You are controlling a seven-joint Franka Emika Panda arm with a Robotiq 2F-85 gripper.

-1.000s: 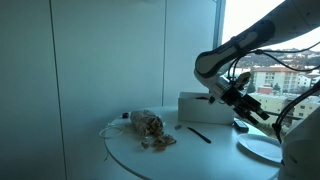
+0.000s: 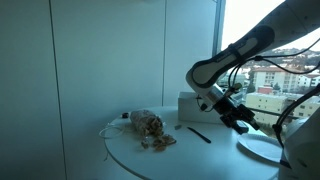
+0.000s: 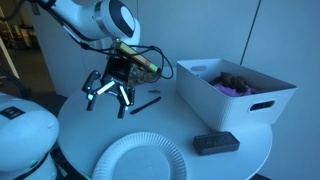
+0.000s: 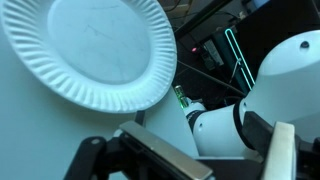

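Observation:
My gripper point(image 3: 110, 100) hangs above the table with its fingers spread apart and nothing between them. In exterior view 2 it is up and to the left of a white fluted plate point(image 3: 140, 158), apart from it. The wrist view shows the empty plate point(image 4: 95, 45) at upper left, with the gripper's fingers point(image 4: 168, 153) along the lower edge. A dark, slim tool, perhaps a knife or marker point(image 2: 200, 135), lies on the table. A black block point(image 3: 215, 143) rests between the plate and a white basket point(image 3: 245, 112).
Dark and purple items point(image 3: 235, 82) fill part of the basket. A crumpled brown-and-white bag point(image 2: 148, 123) lies on the table's far side in exterior view 1, with loose brown pieces point(image 2: 162, 143) beside it. Bare tabletop point(image 2: 185, 160) shows toward the front.
In exterior view 1 the arm has shifted a little left and lower, bringing the gripper in front of the black block. The things on the table look unmoved.

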